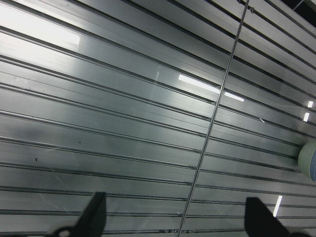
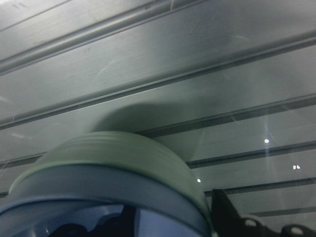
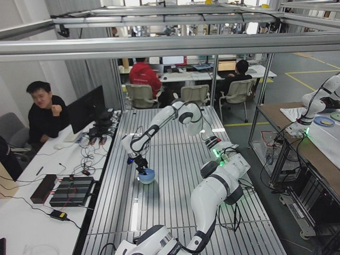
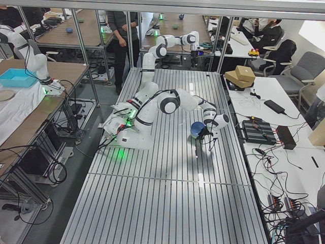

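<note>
A blue bowl (image 3: pixel 146 176) rests in or on a pale green bowl (image 2: pixel 118 148) on the slatted metal surface; both fill the lower left of the right wrist view. My right gripper is low over them, one finger inside the blue bowl and one outside at the green bowl's wall; whether it has closed on the rims I cannot tell. In the left wrist view my left gripper stands open over bare slats, with the green bowl at the right edge.
The slatted surface (image 4: pixel 162 203) is clear around the bowls. A white desk (image 3: pixel 32 228) with electronics and cables runs along one side, and a seated person is there. Metal frame beams cross overhead.
</note>
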